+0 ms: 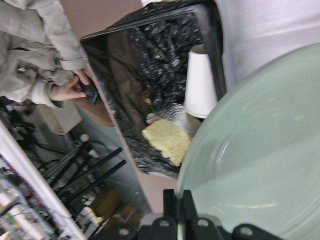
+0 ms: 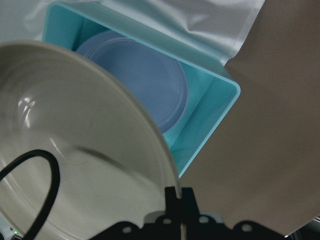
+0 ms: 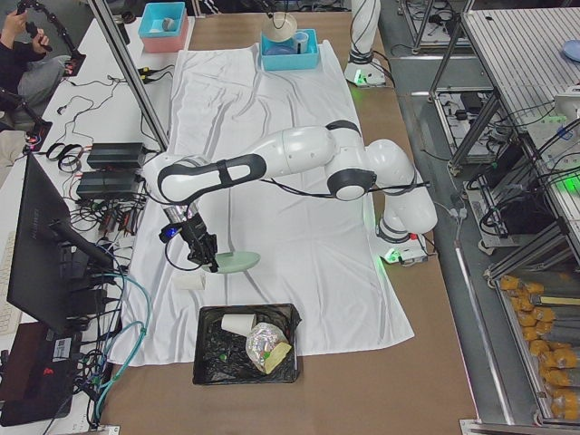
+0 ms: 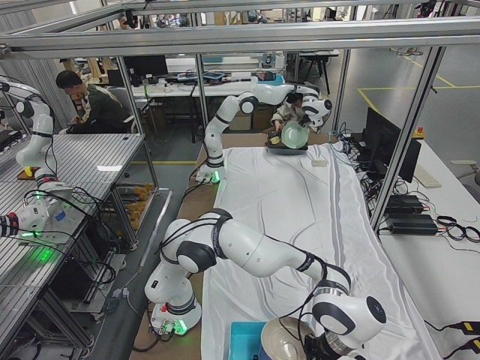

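Note:
My left gripper is shut on the rim of a pale green plate (image 1: 255, 145), held over the white cloth beside a black-lined bin (image 3: 208, 362). In that bin lie a white cup (image 1: 199, 82), crumpled foil and a piece of bread (image 1: 165, 140). My right gripper is shut on the rim of a beige bowl (image 2: 85, 125), tilted over a turquoise box (image 2: 210, 120) holding a blue round container (image 2: 135, 75).
A small pale block (image 3: 188, 281) lies on the cloth near the plate. A monitor (image 3: 36, 254) and cables border the left side. The cloth's middle is mostly clear.

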